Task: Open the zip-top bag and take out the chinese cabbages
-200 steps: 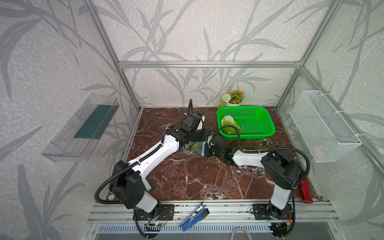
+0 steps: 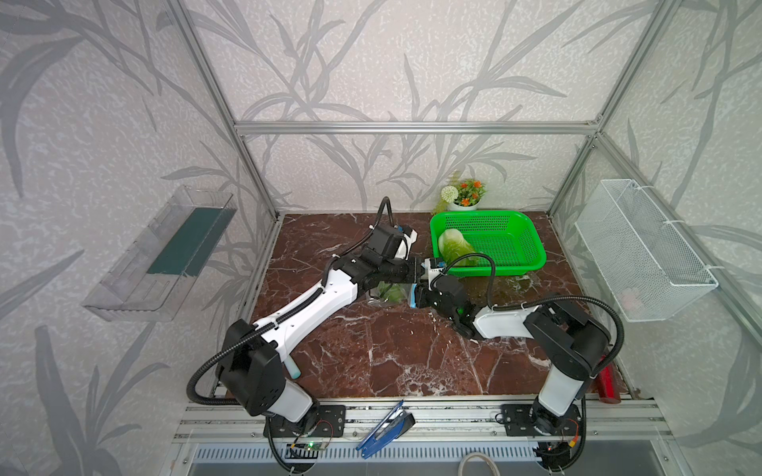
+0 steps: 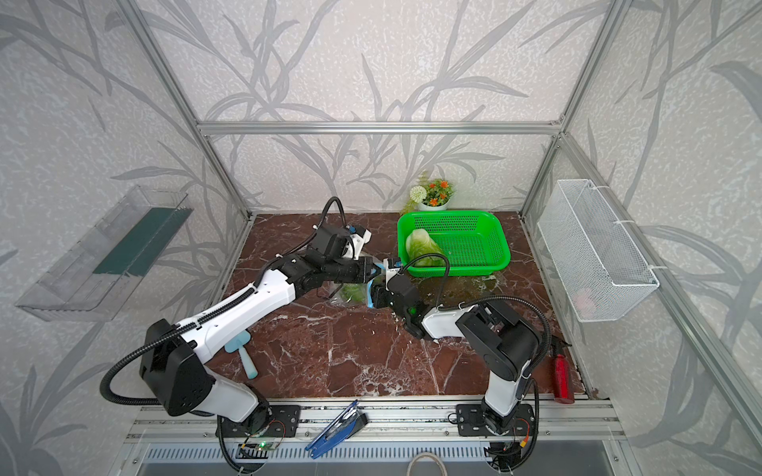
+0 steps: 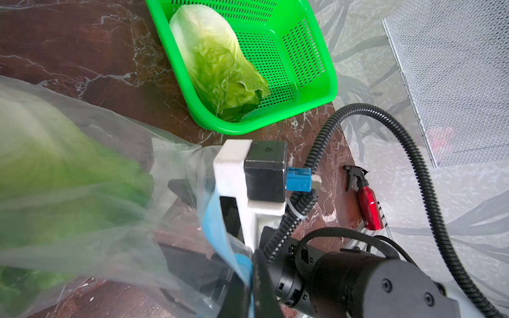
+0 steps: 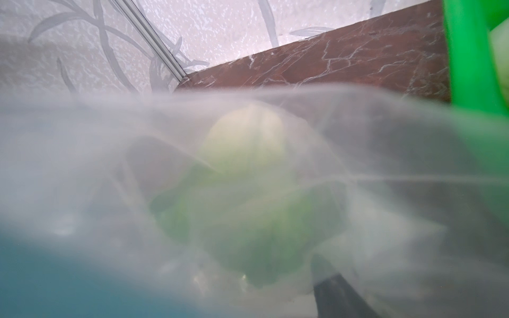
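Observation:
A clear bag [image 4: 106, 222] with a blue zip top holds a pale green cabbage [image 4: 69, 169] in the middle of the table. My left gripper is shut on the bag's blue top edge. My right gripper [image 3: 378, 292] is at the bag's mouth, facing it; its fingertips are mostly hidden, though a dark finger shows blurred through plastic in the right wrist view. Another cabbage [image 3: 422, 250] lies in the green basket [image 3: 484, 222] behind the right arm.
Flowers [image 2: 468, 192] stand at the back. A red spray bottle [image 3: 562, 373] is at the front right, a light blue scraper [image 3: 246, 357] at the front left. Wire baskets [image 3: 595, 254] hang on the side walls. The front middle of the table is clear.
Both grippers and the bag's blue top have shifted slightly to the right in the top left view. The right arm's wrist has also turned and moved a little.

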